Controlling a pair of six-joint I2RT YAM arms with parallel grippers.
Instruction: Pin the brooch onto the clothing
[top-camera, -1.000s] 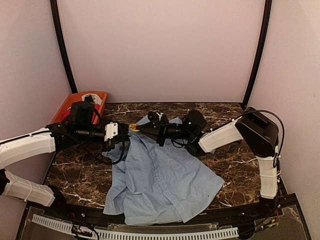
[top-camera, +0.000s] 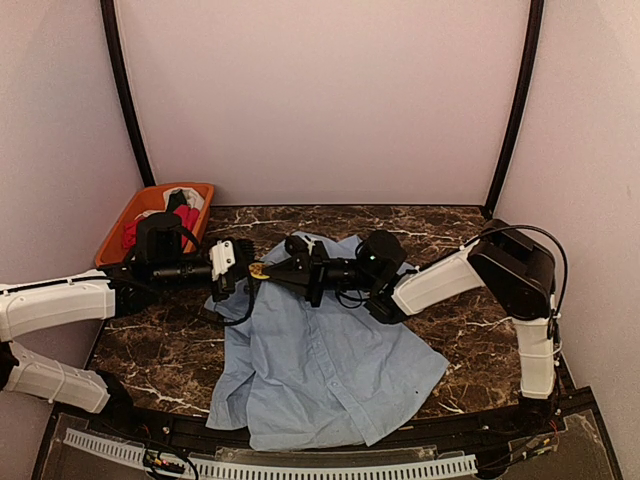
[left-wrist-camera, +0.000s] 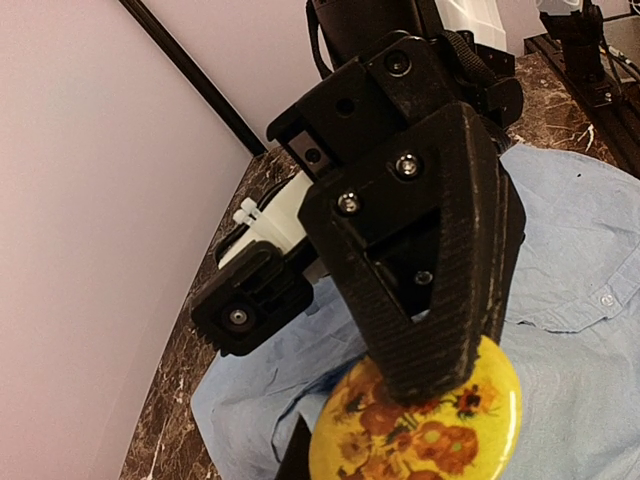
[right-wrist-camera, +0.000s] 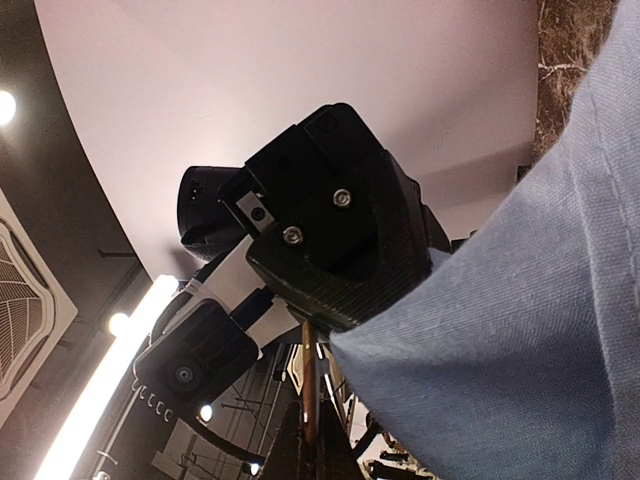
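Observation:
The round yellow brooch (top-camera: 258, 270) with a flower print sits at the tip of my right gripper (top-camera: 270, 272), which is shut on it; in the left wrist view the brooch (left-wrist-camera: 415, 440) lies under the right fingertip, and in the right wrist view it appears edge-on (right-wrist-camera: 309, 380). My left gripper (top-camera: 240, 268) faces it from the left, close by; its fingertips are mostly hidden, so its fingers are hard to make out. The light blue shirt (top-camera: 330, 380) is spread on the table beneath both, with a fold of cloth (right-wrist-camera: 480, 370) raised against the brooch and grippers.
An orange bin (top-camera: 125, 225) with red, black and white cloths stands at the back left. The marble table (top-camera: 460, 370) is bare at the sides and along the back, between white walls.
My right gripper and the brooch have moved slightly toward the front and left in the top view over the last second, and my left gripper slightly toward the back. The shirt looks otherwise unchanged.

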